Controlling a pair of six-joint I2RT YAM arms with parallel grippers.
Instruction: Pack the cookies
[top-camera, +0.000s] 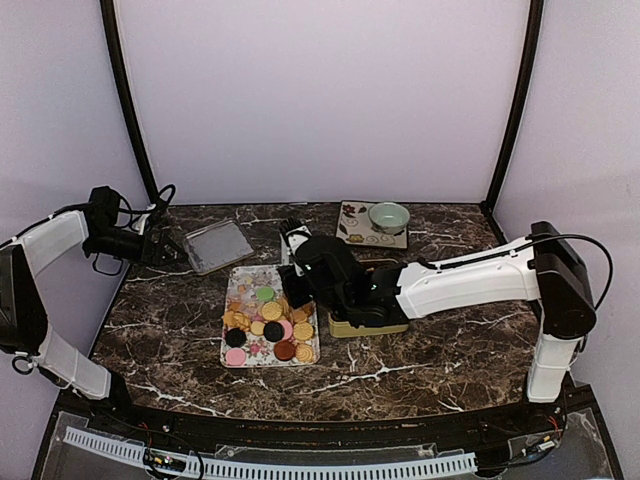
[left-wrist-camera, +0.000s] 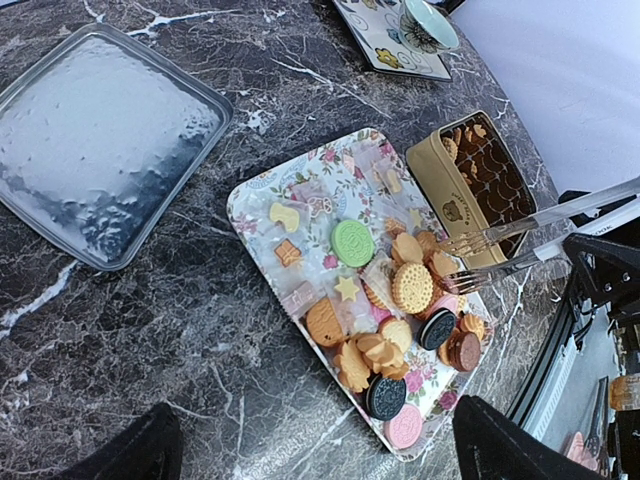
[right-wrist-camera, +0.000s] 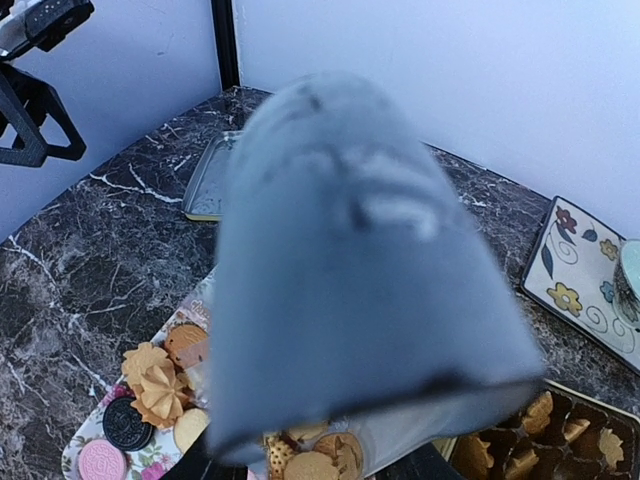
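Note:
Many assorted cookies lie on a flowered tray (top-camera: 240, 275): a green round one (left-wrist-camera: 352, 242), black sandwich ones (left-wrist-camera: 385, 397), pink and tan ones. My right gripper (top-camera: 285, 272) is shut on metal tongs, whose blurred grey body fills the middle of the right wrist view. In the left wrist view the tongs' forked tips stand apart over cookies at the tray's box side; whether they touch any, I cannot tell. Beside the tray stands a cream box (left-wrist-camera: 440, 190) with brown compartments, some holding cookies. My left gripper (top-camera: 165, 243) hangs open and empty at the far left.
An empty grey tray (top-camera: 220, 246) lies behind and left of the cookies. At the back right, a pale green bowl (top-camera: 389, 216) rests on a flower-patterned plate (top-camera: 352, 222). The marble table's front left is bare. The right arm crosses above the box.

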